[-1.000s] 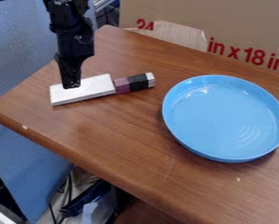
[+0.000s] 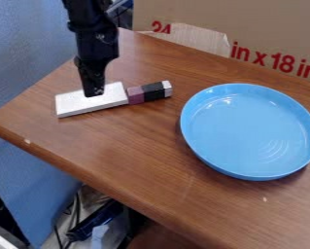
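My black gripper [image 2: 92,80] hangs over the left part of the wooden table, low at a white slab-like object [image 2: 80,105]. A short purple, black and silver piece [image 2: 150,92] continues from the slab's right end. Whether the fingers are open or shut, and whether they touch the white object, I cannot tell. A light blue plate [image 2: 248,130] lies to the right on the table.
A cardboard box [image 2: 235,24] with red print stands behind the table. The table's left edge is close to the gripper, with cables and clutter below. Bare wood [image 2: 144,146] lies in the front middle.
The gripper has shifted very slightly to the right and up compared with about a second ago. The white object and plate look unmoved.
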